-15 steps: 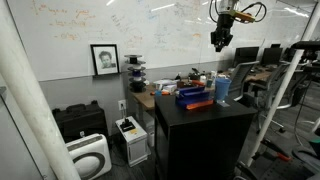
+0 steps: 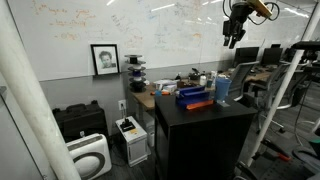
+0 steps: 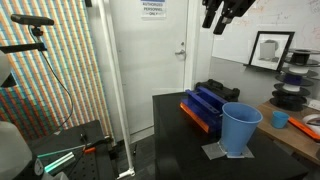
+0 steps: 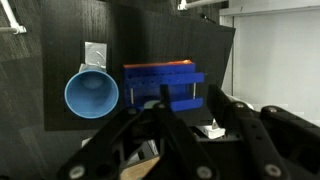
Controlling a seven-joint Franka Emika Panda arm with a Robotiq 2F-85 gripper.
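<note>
High over the black table my gripper (image 2: 232,42) hangs in the air with its two fingers apart and nothing visible between them. In exterior view 2 the gripper (image 3: 214,22) is at the top, well above the blue cup (image 3: 239,128). That cup stands upright on a silvery patch near the table's edge. Seen from above, the cup (image 4: 91,94) looks empty. Beside it lies a long blue rack (image 4: 150,88) with a red strip (image 4: 150,72) along one side. The fingertips partly cover the rack in the wrist view.
The black table (image 3: 180,145) has clear space in front of the rack. Behind it stand a small blue cup (image 3: 279,118) and a stack of dark spools (image 3: 292,80). Office chairs (image 2: 281,88) stand to the right in exterior view 1.
In exterior view 1 my gripper has shifted to the right, still high above the table. The cup and the rack have not moved.
</note>
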